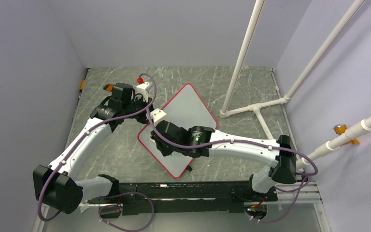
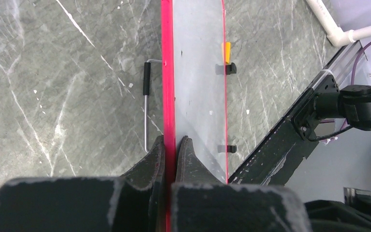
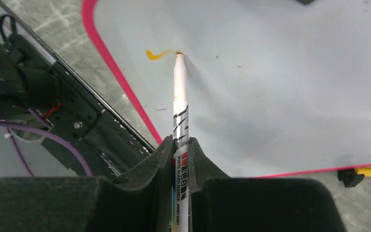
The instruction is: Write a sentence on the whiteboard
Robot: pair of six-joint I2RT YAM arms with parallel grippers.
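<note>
The whiteboard (image 1: 189,108) with red rim lies tilted on the marble floor beneath both arms. My left gripper is shut on its edge, the red rim (image 2: 168,72) running between the fingers. My right gripper is shut on a white marker (image 3: 180,121), whose tip touches the board surface (image 3: 265,96) beside a short yellow stroke (image 3: 155,55). In the top view the right arm hides much of the board and marker.
A black-handled tool (image 2: 146,79) lies on the floor beside the board. White pipes (image 1: 244,48) stand at the right. Grey walls surround the work area; open floor shows at the left.
</note>
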